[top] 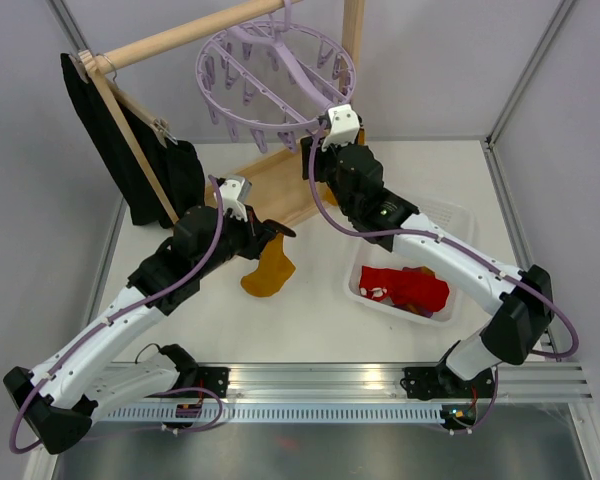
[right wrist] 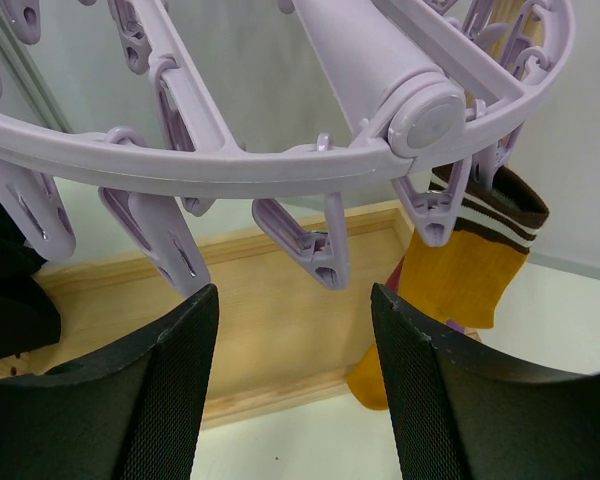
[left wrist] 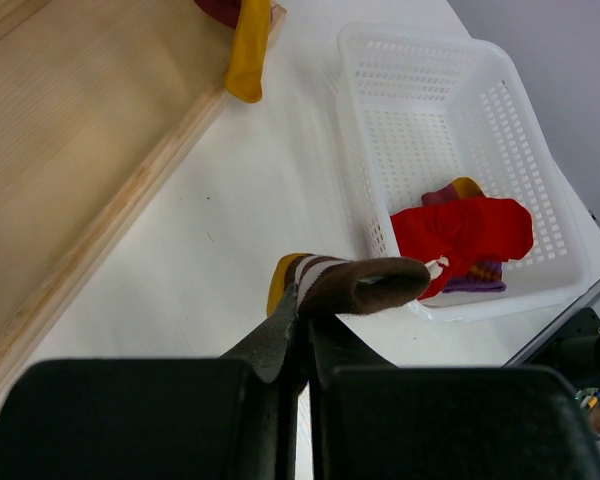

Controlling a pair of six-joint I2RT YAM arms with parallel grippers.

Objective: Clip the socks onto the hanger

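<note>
A yellow and brown striped sock (top: 268,268) is pinched in my left gripper, which is shut on it, low left of centre. My right gripper stands part open just under the purple clip hanger (top: 280,130), its fingers below an empty clip (right wrist: 310,245). In the right wrist view a yellow sock (right wrist: 450,270) with brown and white stripes hangs at the hanger's right side.
The white basket (left wrist: 365,120) on the right holds a red sock (left wrist: 465,230) and others. A wooden stand (top: 170,35) carries the hanger, with black cloth (top: 100,120) on its left.
</note>
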